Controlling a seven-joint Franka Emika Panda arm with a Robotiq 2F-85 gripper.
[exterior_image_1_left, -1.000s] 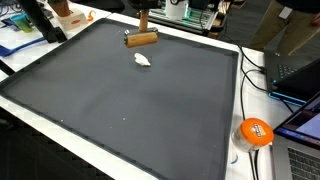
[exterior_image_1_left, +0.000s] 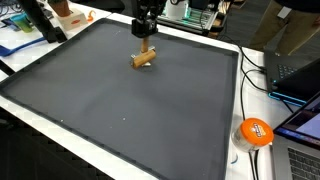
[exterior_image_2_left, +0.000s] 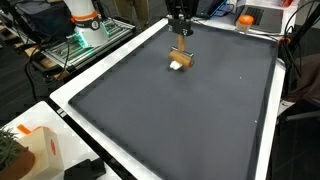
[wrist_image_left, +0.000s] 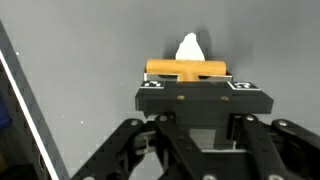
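Note:
A small wooden roller in a metal frame hangs from my gripper (exterior_image_1_left: 144, 33), which is shut on its handle (exterior_image_2_left: 181, 43). The cylindrical head (exterior_image_1_left: 144, 60) points down, low over the grey mat or touching it; which one I cannot tell. In the wrist view that head (wrist_image_left: 186, 67) lies crosswise just beyond the fingers. A small white piece (exterior_image_2_left: 176, 65) is on the mat right beside the head. From the wrist, the same white piece (wrist_image_left: 190, 47) shows against the head's far side, partly covered by it. Exterior view 1 mostly hides it.
Most of the grey mat (exterior_image_1_left: 150, 105) is bare. An orange-topped container (exterior_image_1_left: 253, 133) stands past its right edge, near a laptop (exterior_image_1_left: 290, 80). A potted plant, a pale box and a blue-green cup stand beyond the far left corner.
My gripper has come down with the roller. The head, earlier clear of the white piece and above it, is now low beside it. The grip looks the same.

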